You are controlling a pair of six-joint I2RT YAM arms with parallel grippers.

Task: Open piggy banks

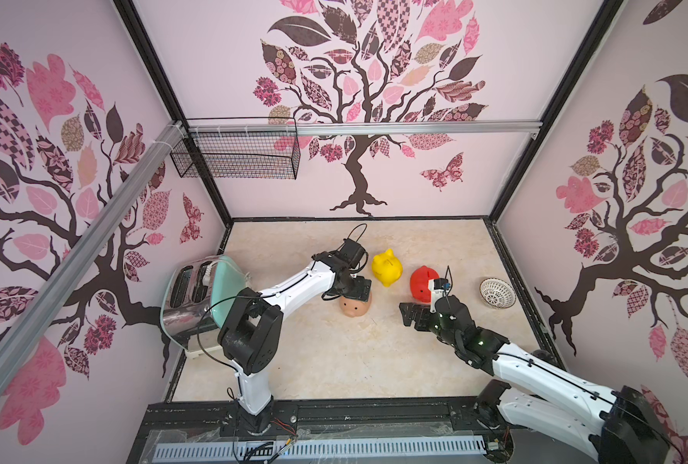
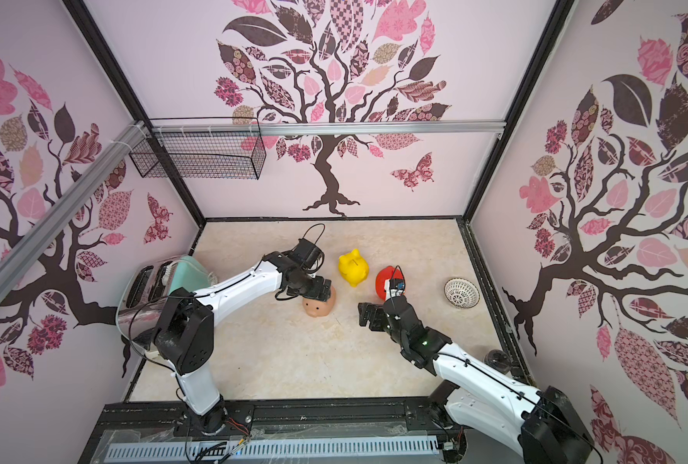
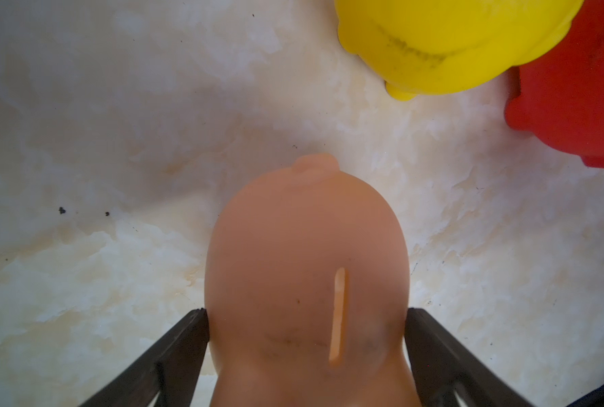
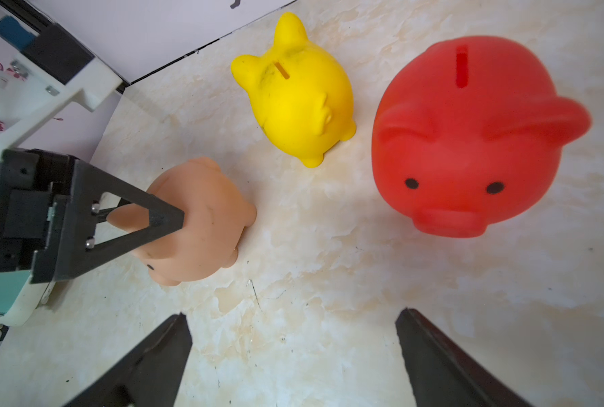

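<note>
A peach piggy bank (image 3: 295, 244) stands on the table, its slot upward. My left gripper is around it, open, with a fingertip at each side of the body; whether both touch cannot be told. A yellow piggy bank (image 4: 302, 101) and a red piggy bank (image 4: 465, 149) stand behind and to the right of it. My right gripper hangs open in front of the red one, nothing between its fingers.
A white patterned bowl (image 1: 497, 292) sits at the right edge of the table (image 1: 375, 363). A mint toaster-like appliance (image 1: 228, 286) stands at the left. A wire basket (image 1: 235, 154) hangs above at the back left. The front middle is clear.
</note>
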